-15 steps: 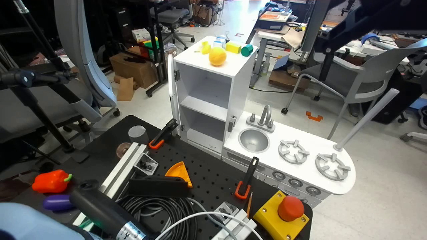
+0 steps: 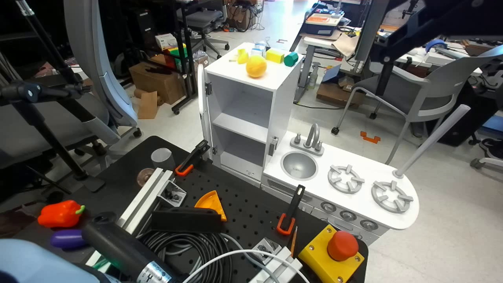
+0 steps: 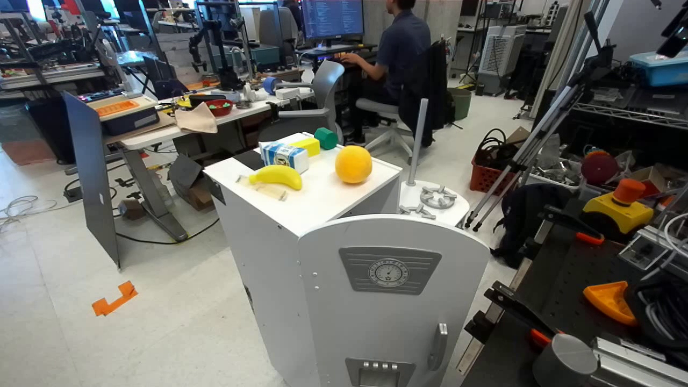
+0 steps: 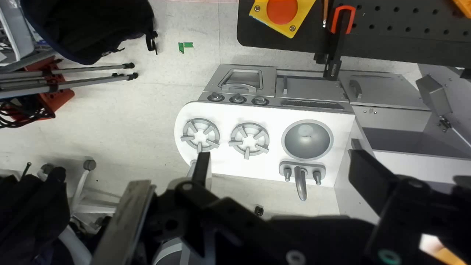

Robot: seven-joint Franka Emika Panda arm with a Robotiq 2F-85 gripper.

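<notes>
High over the white toy kitchen counter [image 4: 273, 170], my gripper stands open, with a wide gap and nothing between its fingers. Part of the dark arm [image 2: 436, 21] enters exterior view 1 at upper right. The counter carries a grey sink basin [image 2: 300, 165], a faucet [image 2: 312, 135] and two burners. Beside it, the toy fridge [image 2: 288, 101] has its door [image 3: 393, 309] swung open and bare shelves. On the fridge top sit an orange [image 3: 353, 164], a banana [image 3: 277, 176], a blue-and-white carton [image 3: 284, 157], a yellow block [image 2: 274, 56] and a green piece [image 3: 325, 137].
A black perforated table [image 2: 245, 198] runs along the kitchen's front, bearing clamps, cables, an orange wedge [image 2: 211, 204] and a red button on a yellow box [image 2: 325, 257]. From the counter's end rises a white pole [image 2: 434, 139]. A red pepper [image 2: 60, 214] and an eggplant [image 2: 68, 238] lie at left.
The arm, the kitchen and the objects on it look unmoved. Only the chair base and a dark shape at the far right background have shifted slightly.
</notes>
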